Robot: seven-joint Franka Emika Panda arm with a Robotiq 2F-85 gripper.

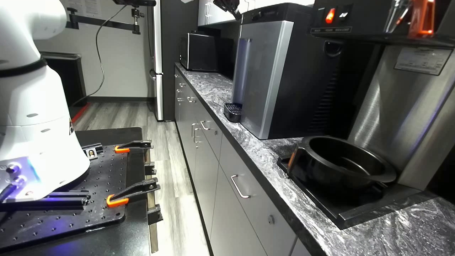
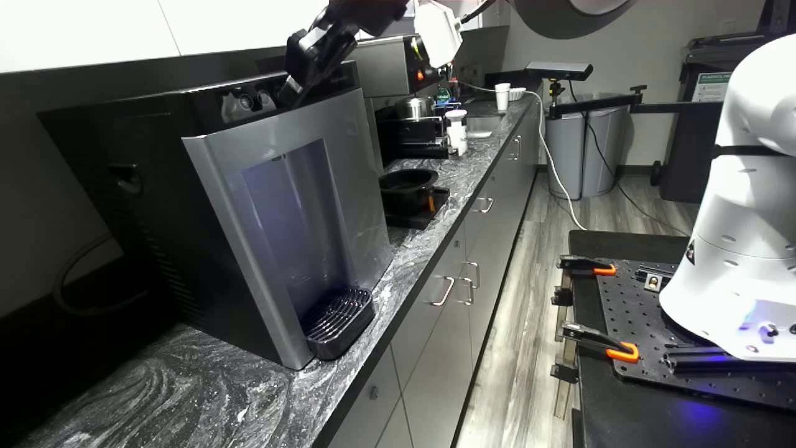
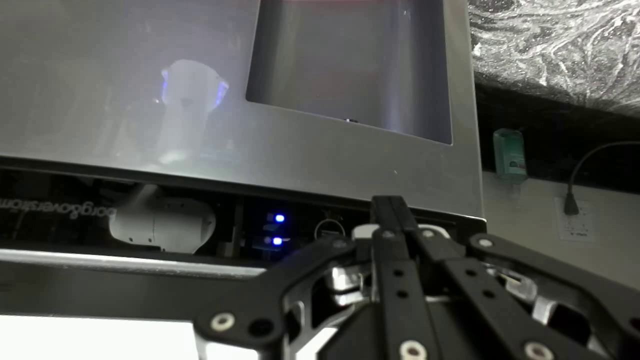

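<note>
A tall water dispenser with a silver front (image 2: 216,149) stands on the counter. Along its top edge runs a black control panel (image 3: 252,231) with two blue lights and a ringed button (image 3: 330,229). My gripper is shut, its fingers side by side with nothing between them. In the wrist view the fingertips overlap the panel's edge, just right of the ringed button; whether they touch it I cannot tell. From the second exterior view, the gripper (image 2: 287,96) hangs at the top front of the dispenser.
Below the dispensing recess a drip tray (image 2: 339,321) juts out, with no cup on it. A black pot (image 1: 345,166) sits on the counter (image 1: 409,230) beside the dispenser. White cabinets hang above; a clamped work table (image 1: 106,170) holds my base.
</note>
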